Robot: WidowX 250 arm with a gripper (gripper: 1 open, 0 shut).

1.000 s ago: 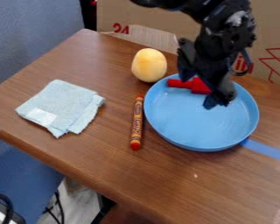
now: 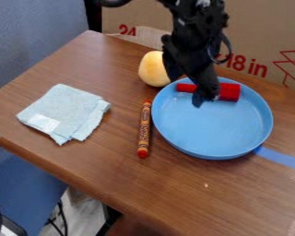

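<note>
My black gripper (image 2: 192, 85) hangs over the back left part of a blue plate (image 2: 212, 129), its fingertips near a red object (image 2: 229, 91) lying across the plate's back. Whether the fingers are open or shut is unclear. A yellow rounded object (image 2: 153, 66) sits just left of the gripper, partly hidden by it. An orange stick-like item (image 2: 144, 130) lies left of the plate.
A folded pale blue cloth (image 2: 64, 114) lies on the left of the wooden table (image 2: 100, 184). A cardboard box (image 2: 262, 41) stands behind. Blue tape runs right of the plate. The front of the table is clear.
Over the last second my gripper has moved left from the plate's right side toward the yellow object. More of the red object now shows, toward the back of the plate.
</note>
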